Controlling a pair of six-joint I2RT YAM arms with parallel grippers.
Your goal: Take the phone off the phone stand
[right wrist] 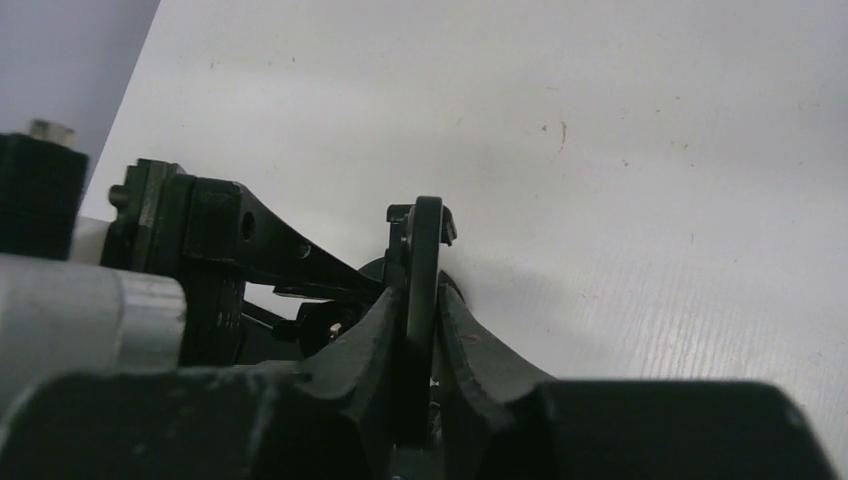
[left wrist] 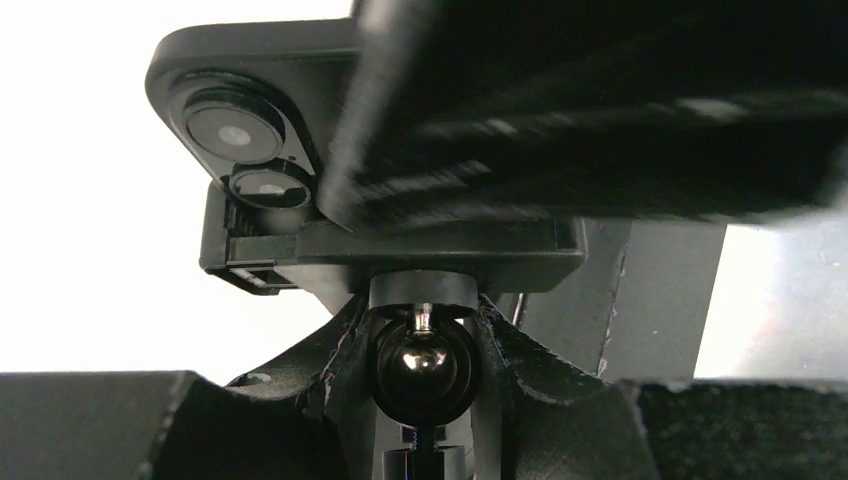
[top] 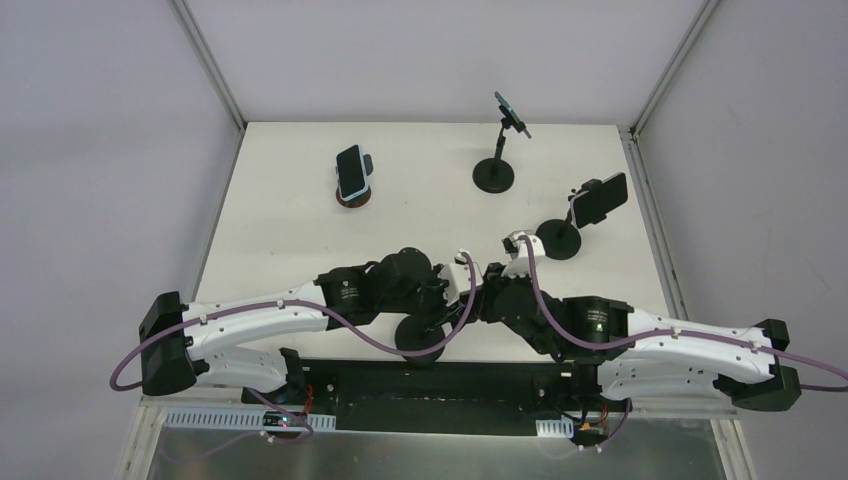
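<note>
A black phone with two camera lenses sits in the holder of a black phone stand; the right wrist view shows the phone (right wrist: 425,260) edge-on. My left gripper is shut on the stand's neck at the shiny ball joint (left wrist: 420,365), just below the holder. My right gripper is shut on the phone, one finger on each face. One dark right finger (left wrist: 600,120) covers much of the phone's back in the left wrist view. From above, both arms hide the phone, while the round stand base (top: 420,335) shows.
Other phones on stands stand further back: a phone (top: 351,172) at back left, a phone (top: 511,113) at back centre, and a phone (top: 600,200) at right. Bare white table (top: 270,230) lies to the left. Both grippers are very close together.
</note>
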